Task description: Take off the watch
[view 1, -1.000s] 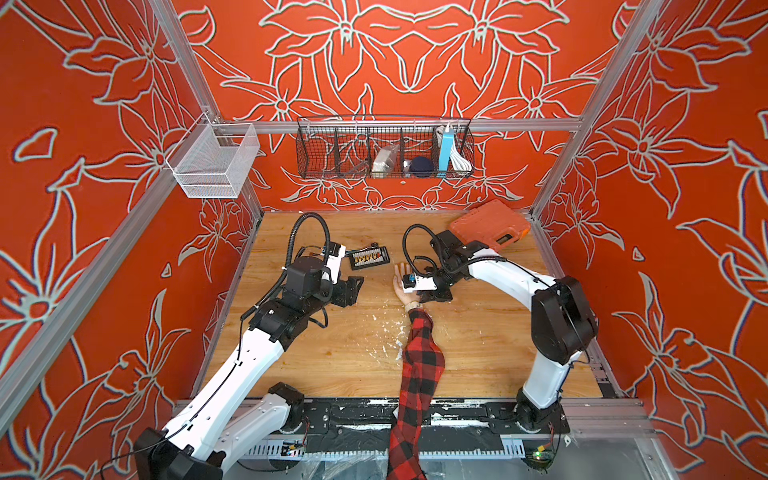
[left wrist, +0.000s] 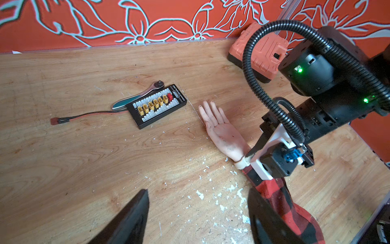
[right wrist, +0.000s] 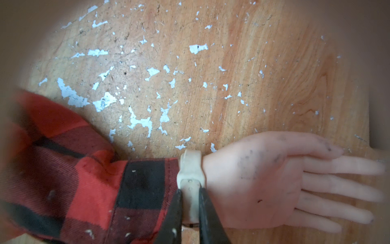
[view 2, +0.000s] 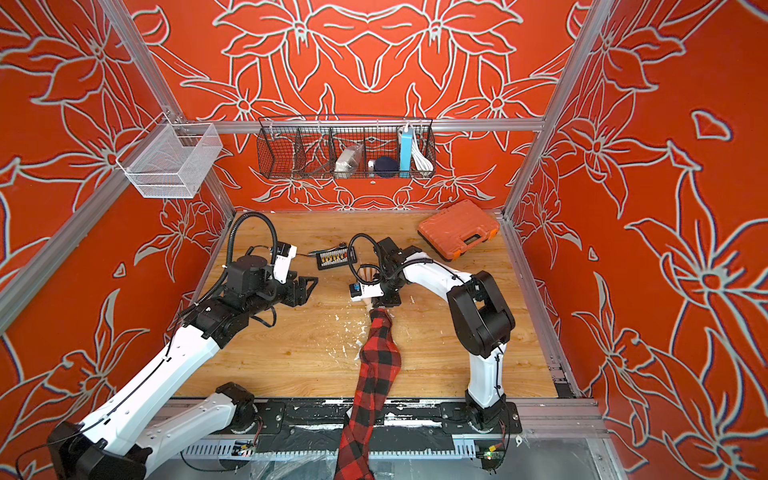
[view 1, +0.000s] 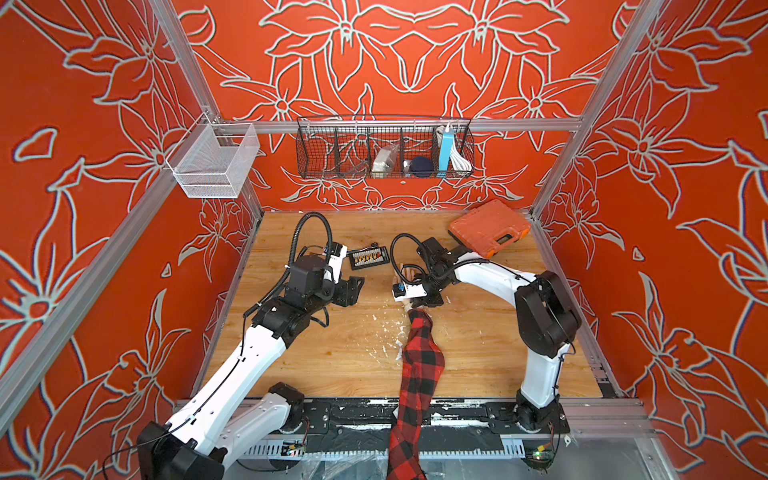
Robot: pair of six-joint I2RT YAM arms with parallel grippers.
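A pale watch strap (right wrist: 191, 179) is around the wrist of a hand (right wrist: 260, 183) lying palm up, just beyond its plaid sleeve cuff. The buckle side of the strap faces up; the watch face is hidden. My right gripper is over the strap, its fingers (right wrist: 172, 215) partly apart with the strap showing between them. Whether they touch it is not clear. In the left wrist view the strap (left wrist: 243, 163) shows beside the right gripper's tip. My left gripper stands open and empty, left of the hand, above the table.
A connector board (left wrist: 156, 105) and a ratchet (left wrist: 140, 96) lie beyond the fingers. An orange case (view 1: 489, 227) is at the back right. A wire basket (view 1: 384, 150) hangs on the back wall. Bare tabletop (left wrist: 81, 170) lies left of the hand.
My right gripper has moved left and slightly toward the front, from beside the palm to over the wrist. The left arm has stayed almost still.
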